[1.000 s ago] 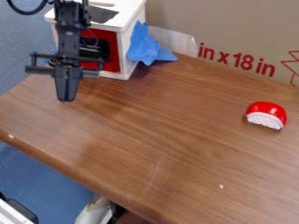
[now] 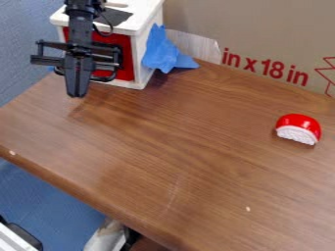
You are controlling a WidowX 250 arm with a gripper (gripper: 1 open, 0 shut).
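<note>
My gripper [image 2: 77, 86] hangs at the upper left, in front of a white box [image 2: 139, 22] with a red interior. Its dark fingertips point down just above the wooden table, and whether they are open or shut is hard to tell. A red and white object [image 2: 299, 127] rests on the table at the right.
A blue cloth [image 2: 165, 52] lies against the box's right side. A cardboard panel [image 2: 265, 34] stands along the back. The middle and front of the wooden table [image 2: 177, 167] are clear. The table's left edge drops to a blue surface.
The gripper has risen a little and shifted slightly toward the back over the last second. The other things have not moved.
</note>
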